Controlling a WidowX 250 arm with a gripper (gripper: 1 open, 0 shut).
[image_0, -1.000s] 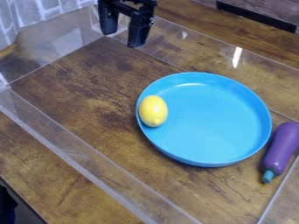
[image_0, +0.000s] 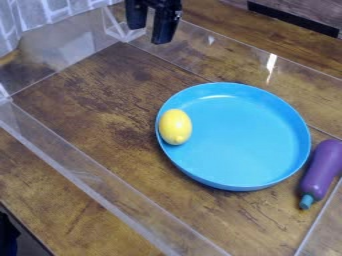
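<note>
A blue round plate (image_0: 238, 140) rests on the wooden surface, with a yellow egg-shaped object (image_0: 174, 127) on its left side. A purple eggplant-like object (image_0: 321, 172) with a blue tip lies to the right of the plate. The black gripper (image_0: 150, 36) is at the top of the view, cut off by the frame edge, above the surface and away from the plate. Whether its fingers are open or shut is not clear.
Clear low walls border the wooden work area on several sides. The wood left of the plate is bare.
The gripper has moved up toward the top edge of the view over the last second. The plate, yellow object and purple object are unchanged.
</note>
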